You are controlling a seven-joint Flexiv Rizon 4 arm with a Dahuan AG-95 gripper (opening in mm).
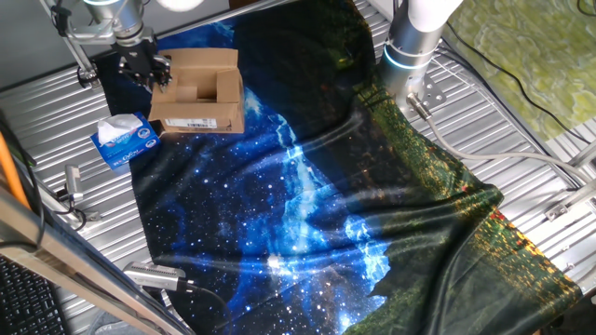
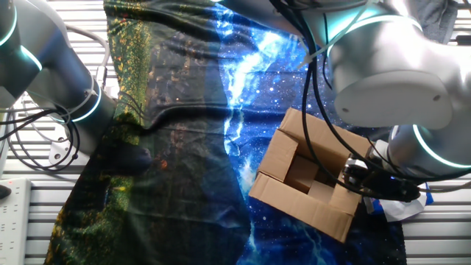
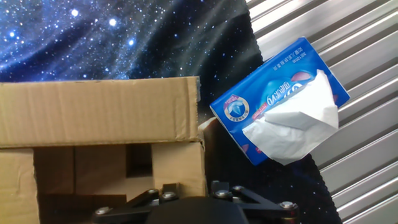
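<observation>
The open cardboard box sits on the starry cloth, and its inside looks empty where it shows. My gripper hangs at the box's left edge in exterior view 1, its two black fingers slightly apart and the box's side flap between them. In exterior view 2 the gripper overlaps the right side of the box. A blue tissue pack with a white tissue pulled out lies beside the box in the wrist view, apart from the gripper. The fingertips are hidden in that view.
A dark cloth with blue and green prints covers most of the slatted metal table. An arm base stands at the far right. A grey adapter lies near the front left. The cloth's middle is free.
</observation>
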